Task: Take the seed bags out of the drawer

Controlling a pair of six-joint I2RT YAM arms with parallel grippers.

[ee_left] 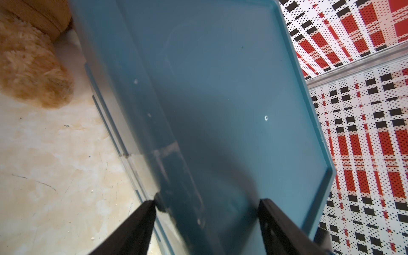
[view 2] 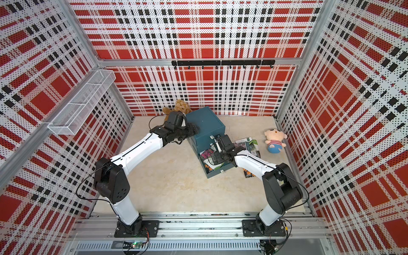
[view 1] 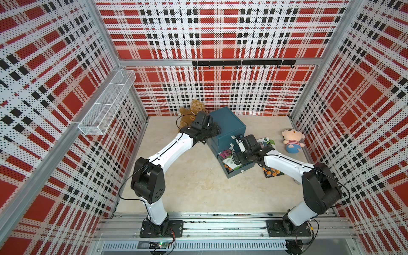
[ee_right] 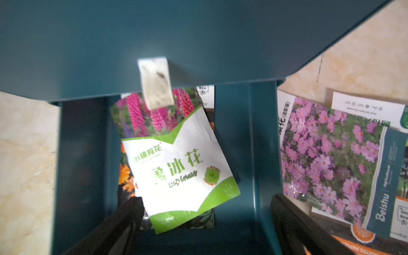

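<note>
The pulled-out drawer (ee_right: 259, 127) of a blue-green cabinet (view 1: 227, 121) holds a white-and-green seed bag (ee_right: 178, 165) with pink flowers, lying over another bag with orange flowers (ee_right: 124, 174). My right gripper is over the drawer, its fingers spread wide with nothing gripped. At the cabinet's left upper edge, my left gripper has its fingers (ee_left: 272, 221) apart, with the cabinet's edge showing between them. Whether they press on it cannot be made out.
Outside the drawer's right side lie a pink-flowered bag (ee_right: 335, 157) and others partly beneath it. A teddy bear (view 1: 196, 106) is behind the left gripper; a pig doll (view 1: 293, 140) sits far right. The table's front middle (view 1: 199, 187) is clear.
</note>
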